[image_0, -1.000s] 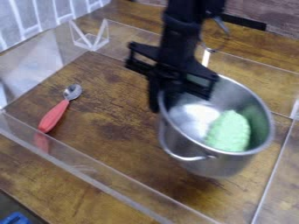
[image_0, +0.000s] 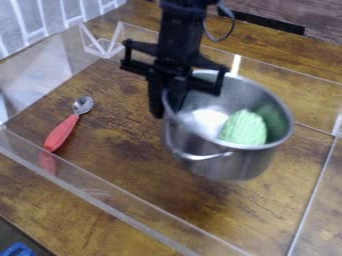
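My black gripper (image_0: 174, 92) is at the rim of a steel pot (image_0: 246, 155), on its left side, appearing shut; whether the rim lies between the fingers is hidden. The pot is tilted toward the camera, with a green, textured oval object (image_0: 243, 127) inside it. A spoon with a red handle (image_0: 62, 130) lies on the wooden surface to the left.
Clear plastic walls (image_0: 107, 202) border the wooden work area (image_0: 120, 160). A blue object (image_0: 14, 250) shows at the bottom left corner. The wood between spoon and pot is bare.
My gripper and the pot have moved left and up in the view, with the green object inside. The spoon has not moved.
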